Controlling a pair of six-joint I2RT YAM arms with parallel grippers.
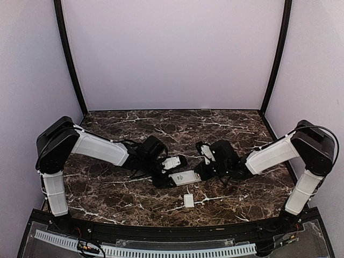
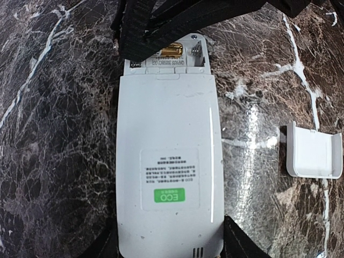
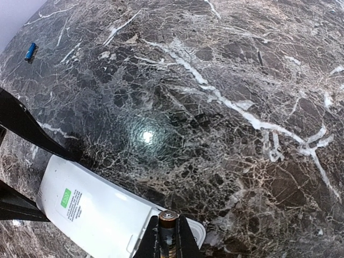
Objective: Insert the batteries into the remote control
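Observation:
The white remote control lies back side up on the table, its battery compartment uncovered. My left gripper is shut on the remote's other end, one finger against each long side. At the compartment, my right gripper is shut on a dark battery with a copper-coloured part. In the left wrist view, a copper-coloured battery part shows by a spring, and the right fingers hide the rest. Whether it is fully seated cannot be told.
The loose white battery cover lies on the marbled table beside the remote. Farther off, a small blue cylinder, probably a battery, rests on the surface. The table around is otherwise mostly clear.

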